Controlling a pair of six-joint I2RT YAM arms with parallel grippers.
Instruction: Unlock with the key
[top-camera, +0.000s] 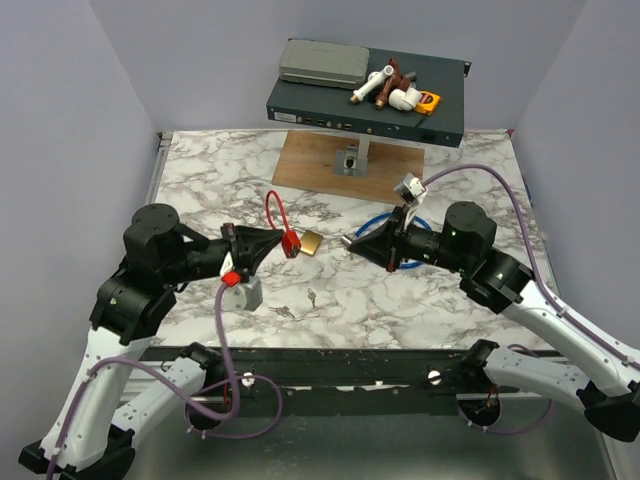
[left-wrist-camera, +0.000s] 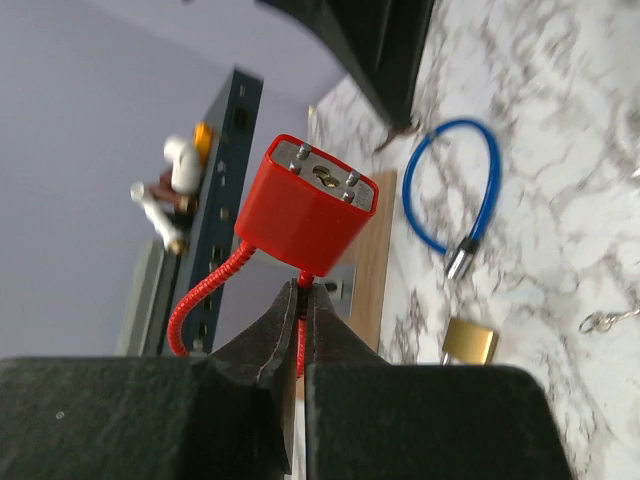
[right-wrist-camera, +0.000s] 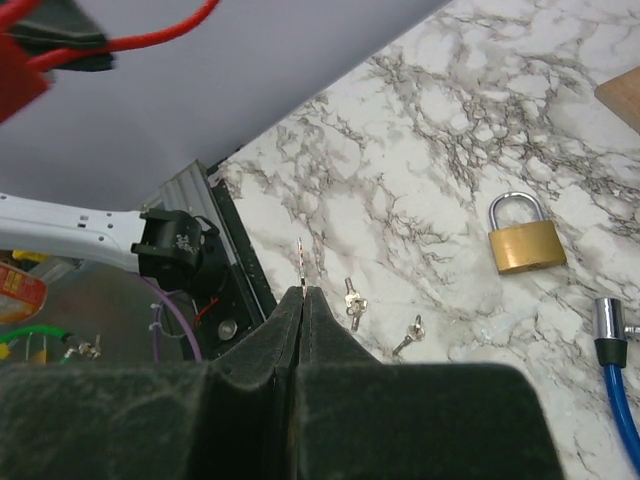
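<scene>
A red padlock with a red cord shackle hangs from my left gripper, whose fingers are shut on the cord. Its keyhole face, with a brass slot, is turned up towards the right gripper in the left wrist view. My right gripper is shut, and a thin serrated key blade sticks out past its fingertips. In the top view, the red padlock is left of the right gripper, with a gap between them.
A brass padlock and a blue cable lock lie on the marble table. Two loose keys or key sets rest nearer the front edge. Behind stands a wooden board below a raised dark shelf.
</scene>
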